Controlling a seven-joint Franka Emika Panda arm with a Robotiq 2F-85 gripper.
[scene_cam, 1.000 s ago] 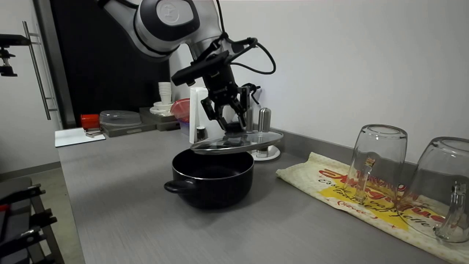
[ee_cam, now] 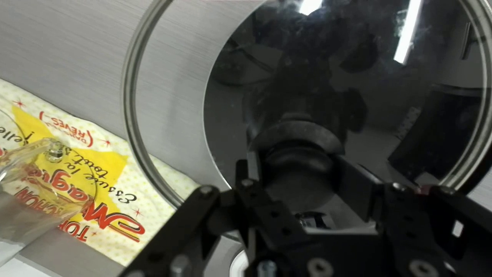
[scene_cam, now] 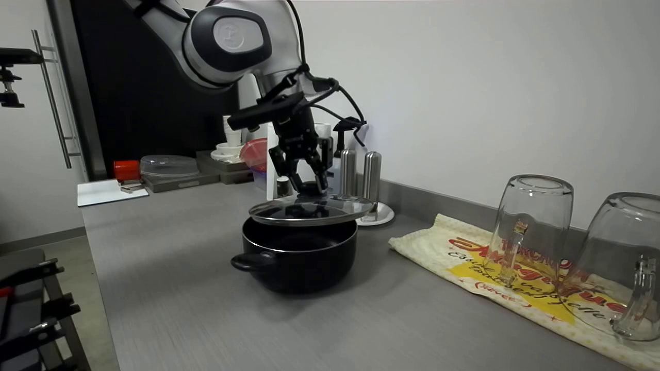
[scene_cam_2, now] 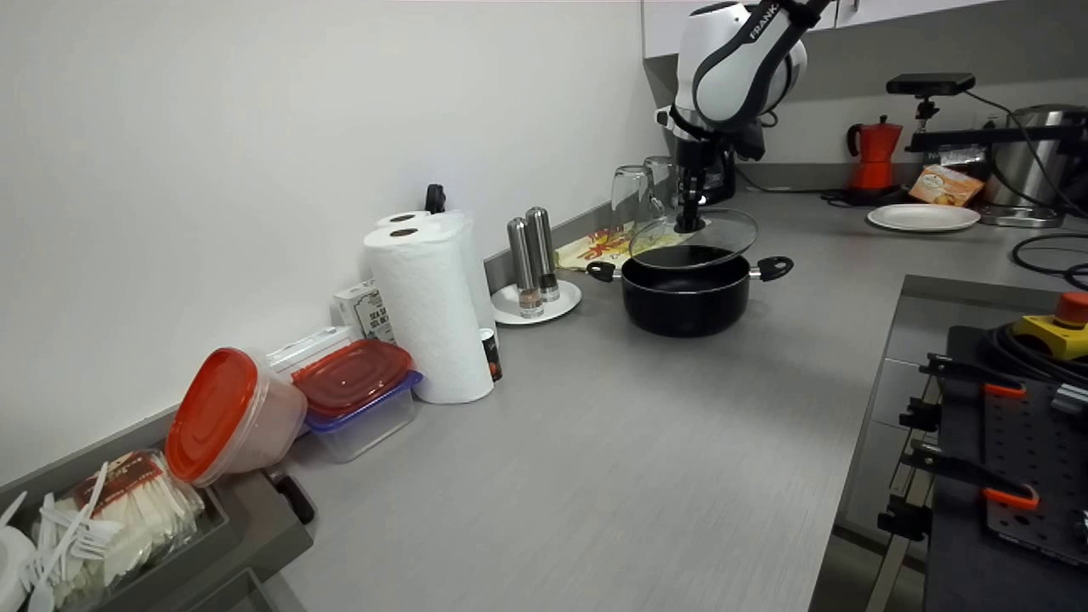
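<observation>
A black pot with side handles stands on the grey counter; its second handle shows in exterior view 2. Over its opening is a round glass lid with a metal rim, slightly tilted and offset toward the wall side. My gripper is shut on the lid's black knob, with a finger on each side of it in the wrist view. In exterior view 1 the lid's rim overlaps the pot's back edge; whether they touch I cannot tell.
Toward the wall, two metal grinders stand on a white plate. Upturned glass mugs rest on a printed towel at the right. Paper towel rolls stand farther along the wall. The counter's front stretch is clear.
The arm and the lid have shifted left in exterior view 1 and come slightly lower, bringing the lid more over the pot and closer to level. The pot has stayed put.
</observation>
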